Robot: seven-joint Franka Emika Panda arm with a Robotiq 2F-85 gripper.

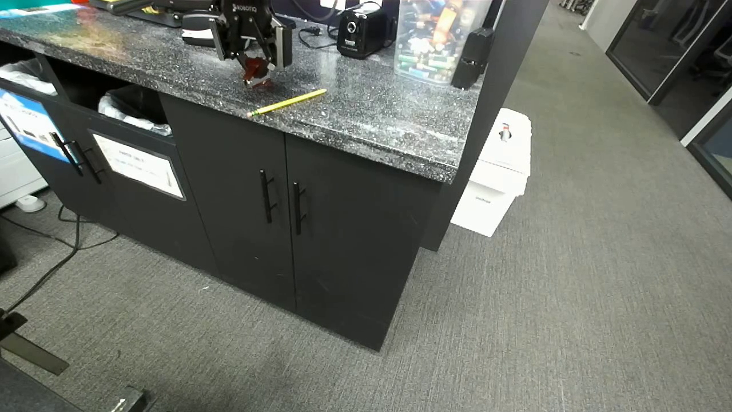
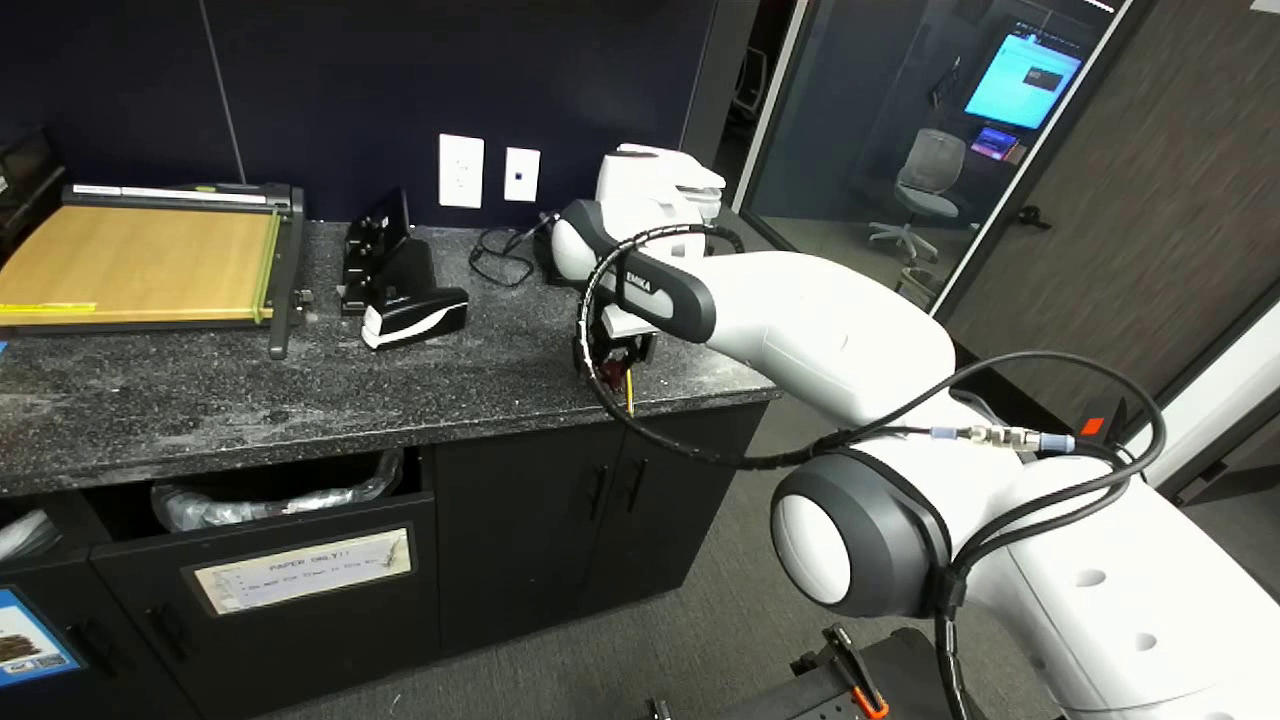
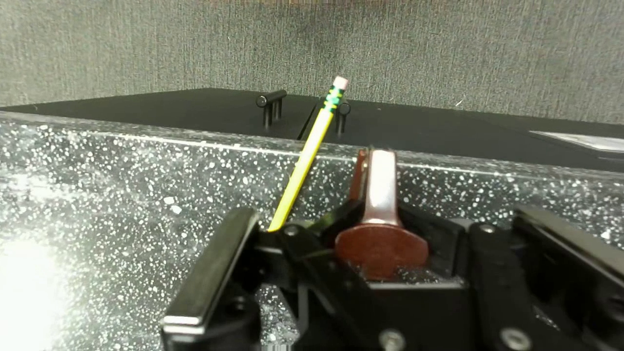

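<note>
My gripper [image 1: 259, 65] hangs low over the speckled dark counter, shut on a dark red object [image 3: 381, 251]. In the wrist view, that object shows a rounded face and a shiny strip running away from me between the fingers; what it is, I cannot tell. A yellow pencil [image 1: 288, 102] lies on the counter to the right of the gripper in exterior view 1. Its pink eraser end sticks out past the counter's front edge. In exterior view 2 the arm and its cable partly cover the gripper [image 2: 618, 360].
Behind stand a black pencil sharpener [image 1: 361, 31], a clear bin of batteries [image 1: 432, 41] and a black stapler [image 2: 416, 318]. A paper cutter [image 2: 138, 258] occupies the counter's left in exterior view 2. Bare counter [image 1: 384, 110] lies right of the pencil.
</note>
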